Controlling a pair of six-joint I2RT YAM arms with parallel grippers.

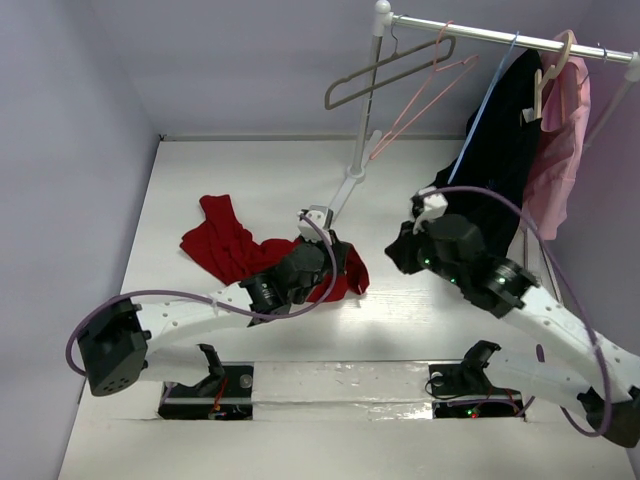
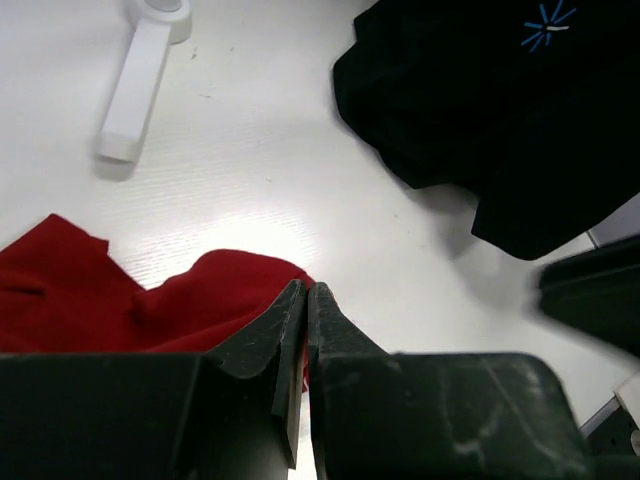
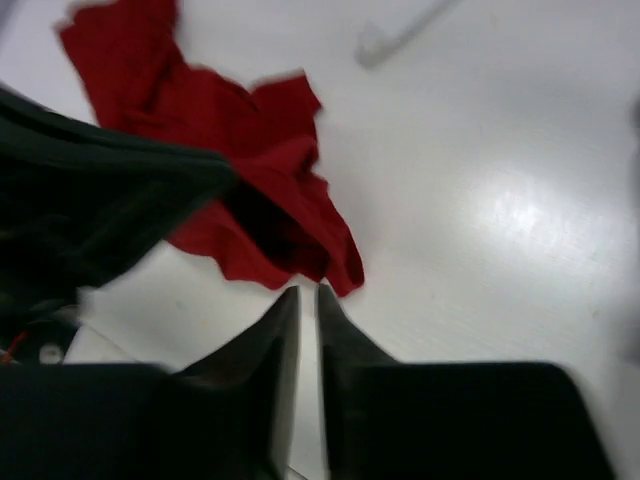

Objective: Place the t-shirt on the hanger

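Observation:
The red t-shirt (image 1: 232,250) lies crumpled on the white table, left of centre. Its right end is bunched beneath my left gripper (image 1: 338,252). In the left wrist view that gripper's fingers (image 2: 270,330) are shut, and red cloth meets them at the tips. From the right wrist view, folds of the t-shirt (image 3: 300,195) rise to the left fingertip, with a dark hollow under them. My right gripper (image 1: 397,254) is clear of the cloth, its fingers slightly parted with nothing between. A brown hanger (image 1: 390,72) hangs at the left end of the rail.
The white rail (image 1: 490,33) also carries a pink hanger (image 1: 425,90), a blue hanger (image 1: 483,108), a black garment (image 1: 510,135) and a pink garment (image 1: 560,140) at the right. The rack's foot (image 2: 135,95) stands behind the t-shirt. Bare table lies in front.

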